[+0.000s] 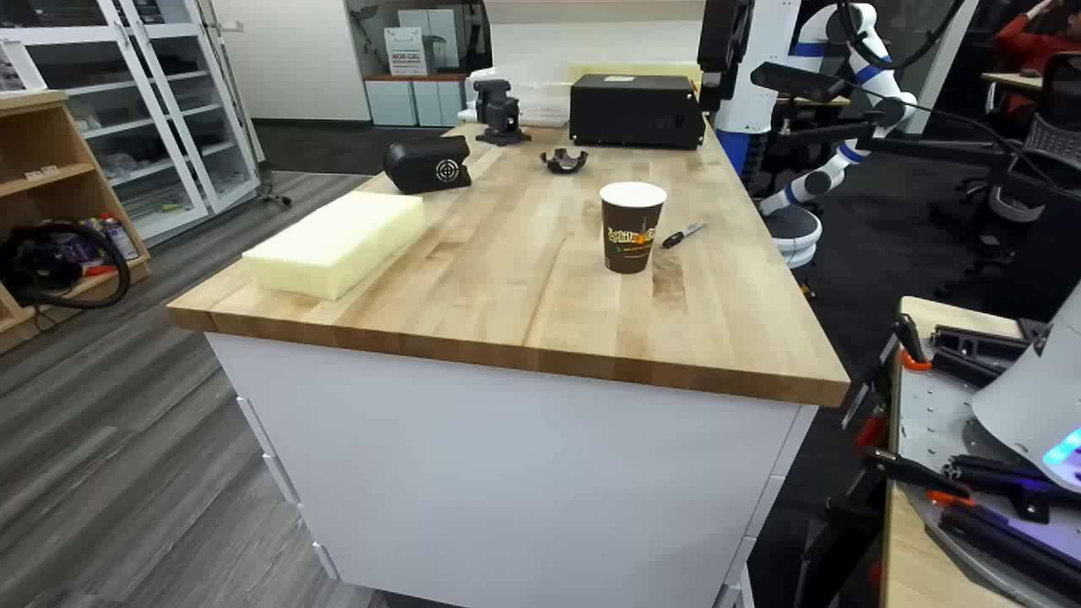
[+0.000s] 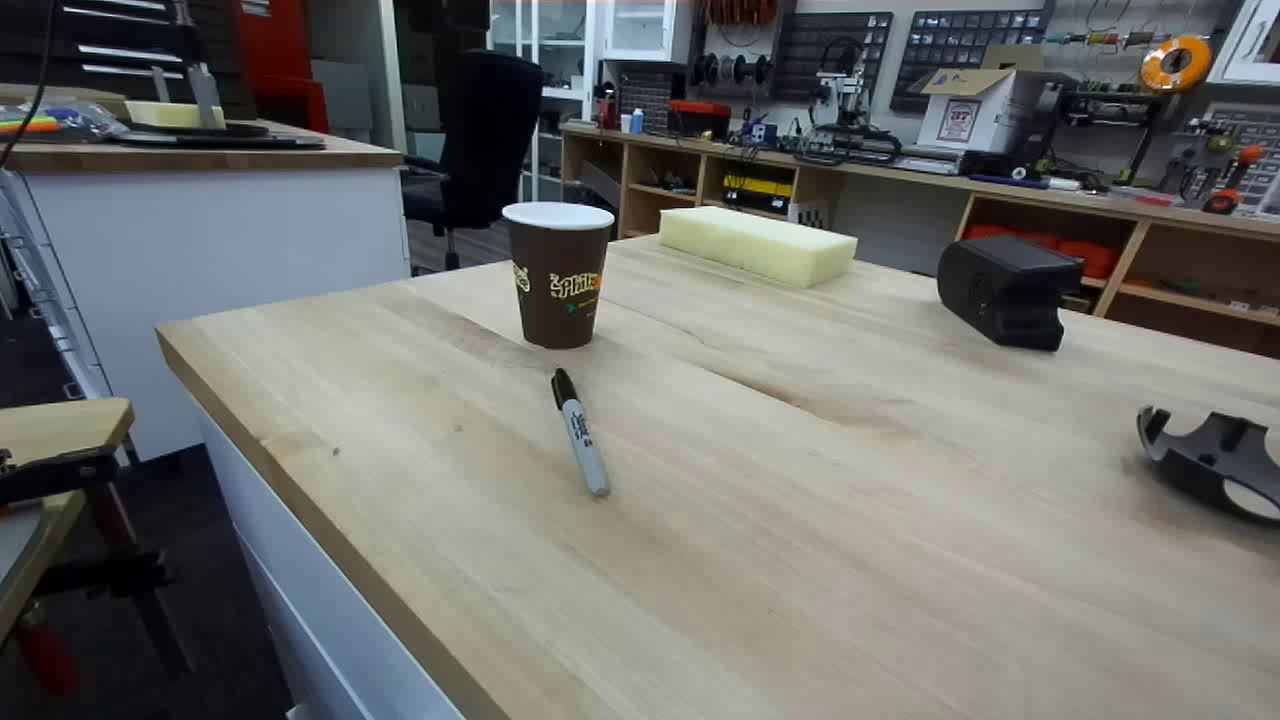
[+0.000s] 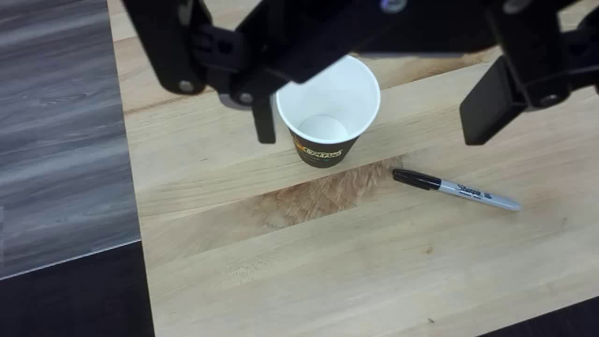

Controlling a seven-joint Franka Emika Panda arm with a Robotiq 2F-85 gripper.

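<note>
A brown paper cup [image 1: 629,231] with a white rim stands upright on the wooden tabletop [image 1: 507,263]. Seen from above, the cup [image 3: 324,147] looks empty inside. Beside it lies a grey marker [image 3: 469,192] with a black cap, its cap end towards the cup; exterior view 2 shows the same marker [image 2: 582,438] in front of the cup [image 2: 559,282]. My gripper is open above the table, its black fingers wide apart and nothing held between them. Neither exterior view shows the gripper.
A pale yellow foam block [image 1: 339,243] lies near the table's left edge. Farther back are a black rounded object [image 1: 427,165], a curved black part [image 1: 563,160] and a black box [image 1: 636,111]. Bare wood surrounds the cup and marker.
</note>
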